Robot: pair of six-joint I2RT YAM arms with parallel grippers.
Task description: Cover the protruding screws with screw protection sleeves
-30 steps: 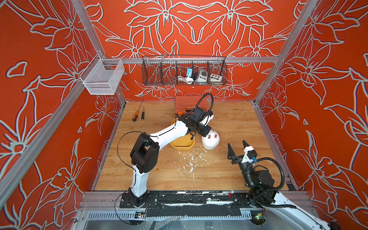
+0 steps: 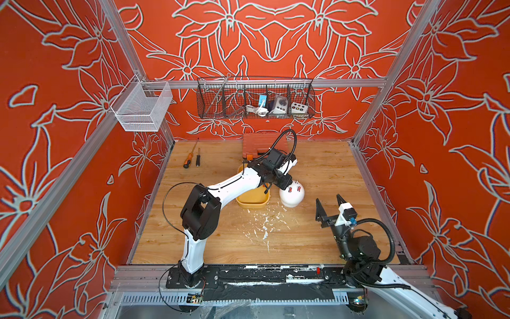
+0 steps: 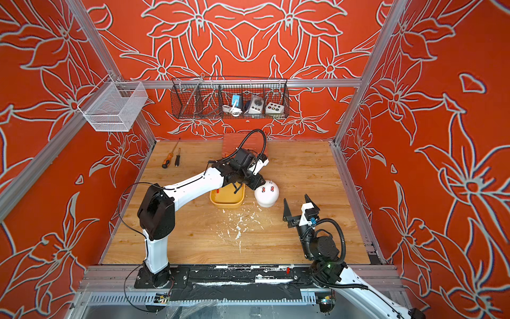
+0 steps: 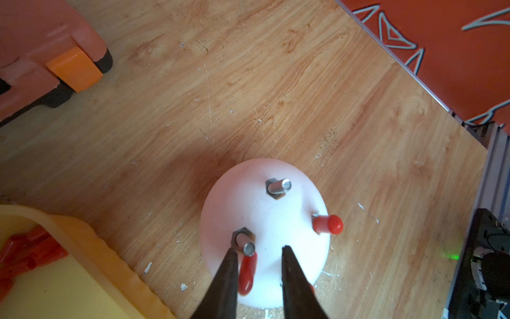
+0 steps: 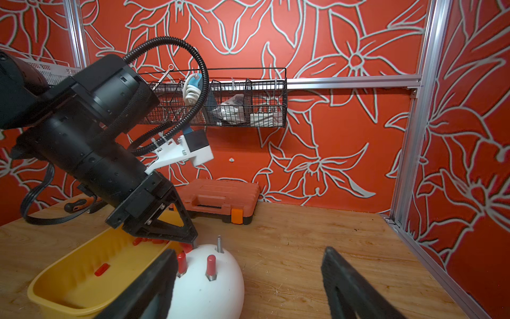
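A white dome [image 4: 265, 223] carries upright screws. One bare screw [image 4: 279, 186] stands at its far side, and another bare screw [image 4: 245, 244] is near my left gripper. That gripper is open above the dome. A loose red sleeve [image 4: 247, 273] is beside the near bare screw, not over its tip, between the parted fingers. Another red sleeve [image 4: 328, 224] covers a screw on the right. A further covered screw is mostly hidden behind the right-hand finger. My right gripper [image 2: 328, 197] stands open and empty, right of the dome.
A yellow bin [image 5: 58, 281] left of the dome holds several spare red sleeves [image 4: 32, 252]. Behind is a red toolbox [image 5: 217, 194] with an orange latch. Two screwdrivers [image 2: 188, 159] lie at the back left. Right of the dome, the wooden table is clear.
The right arm is still.
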